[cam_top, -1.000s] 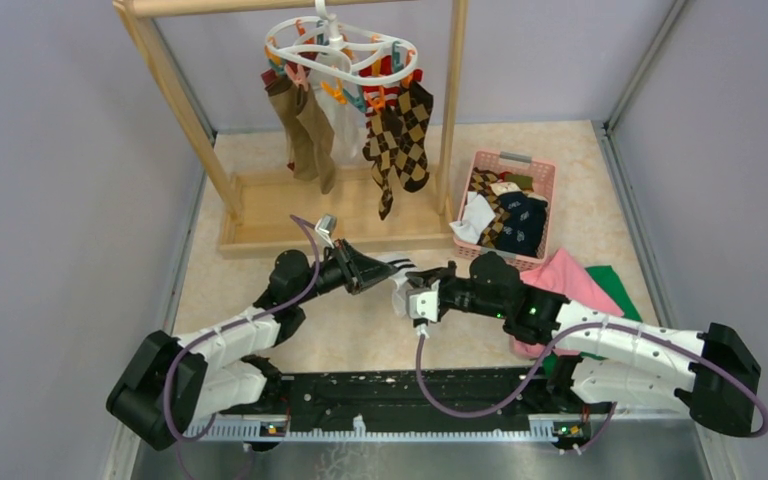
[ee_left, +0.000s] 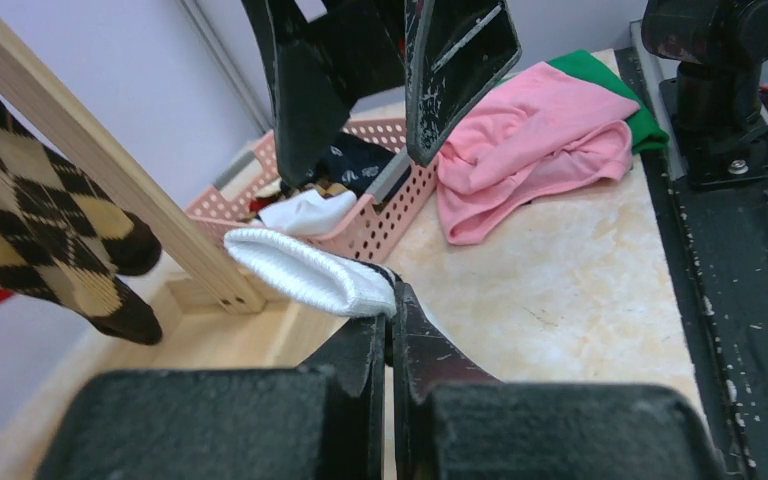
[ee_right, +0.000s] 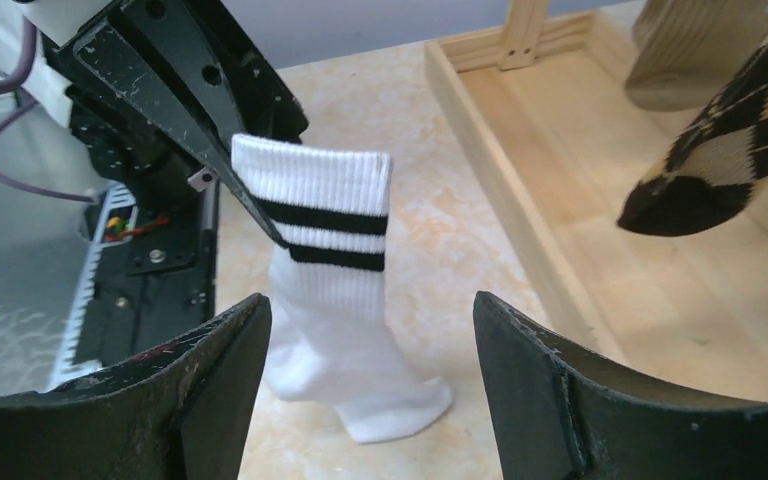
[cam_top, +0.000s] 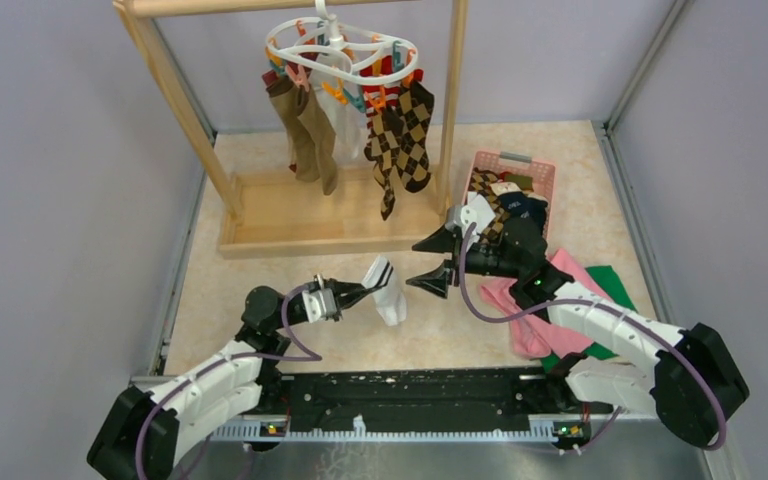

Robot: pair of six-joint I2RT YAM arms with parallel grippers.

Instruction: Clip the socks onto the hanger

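Observation:
A white sock (cam_top: 388,292) with two black stripes hangs from my left gripper (cam_top: 377,285), whose fingers are shut on the edge near its cuff. In the right wrist view the striped sock (ee_right: 328,270) dangles with its toe lowest, near the table. To its right my right gripper (cam_top: 428,268) stands wide open and empty, facing the sock but apart from it. The round white hanger (cam_top: 342,52) hangs from the wooden rack at the back. Brown socks (cam_top: 307,135) and argyle socks (cam_top: 401,140) hang from its coloured clips.
A pink basket (cam_top: 552,185) of socks stands right of the rack, partly behind my right arm. A pink cloth (cam_top: 532,318) and a green cloth (cam_top: 612,288) lie under that arm. The rack's wooden base (cam_top: 290,235) has a raised rim.
The right gripper was at the sock and is now open and away to the right. My left gripper has moved slightly towards the front with the sock and turned. The hanging argyle socks have stayed still.

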